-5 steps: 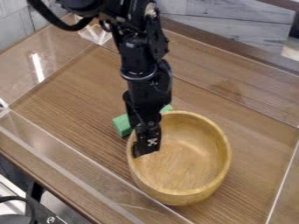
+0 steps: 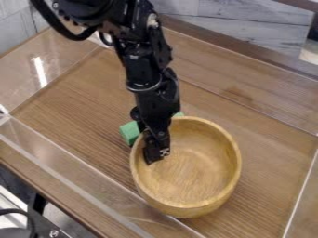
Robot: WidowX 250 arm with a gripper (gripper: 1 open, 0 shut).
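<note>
My black gripper hangs down at the centre, its fingers over the left rim of an oval yellow bowl. A green object lies just left of the gripper, partly hidden behind it and the bowl. I cannot tell whether anything is between the fingers or how far they are apart.
The wooden table is clear to the left, to the right and behind. A pale wooden wall stands at the back. A black cable is at the lower left edge.
Over the last second the gripper's fingers have moved slightly left and up along the bowl's rim. The bowl looks nearly unmoved.
</note>
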